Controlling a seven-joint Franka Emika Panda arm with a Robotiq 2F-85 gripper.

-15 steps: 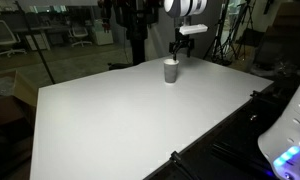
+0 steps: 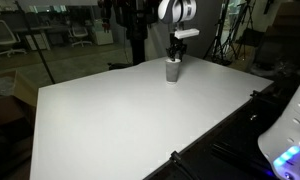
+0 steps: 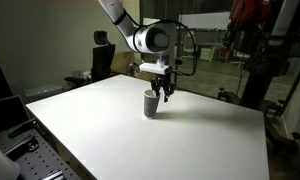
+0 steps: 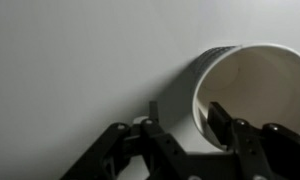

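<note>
A dark grey cup (image 2: 172,73) stands upright on the white table, and exterior view 2 shows the same cup (image 3: 150,106) near the table's middle. My gripper (image 2: 175,51) is over its rim, pointing down. In the wrist view the gripper straddles the cup's wall: one of the dark fingers (image 4: 220,118) reaches inside the mouth, the other is outside. The fingers are apart, with a gap on the outer side of the wall. Looking down into the cup (image 4: 252,85), I see a pale interior; its far right part is cut off.
The white table (image 2: 100,110) is broad and bare on both sides of the cup. A dark ledge (image 2: 215,150) and a white arm-like body (image 2: 290,140) lie along the near right edge in exterior view 1.
The cup appears slightly further right in exterior view 1 than about a second ago. My arm has shifted a little above it. The rest of the scene looks the same.
</note>
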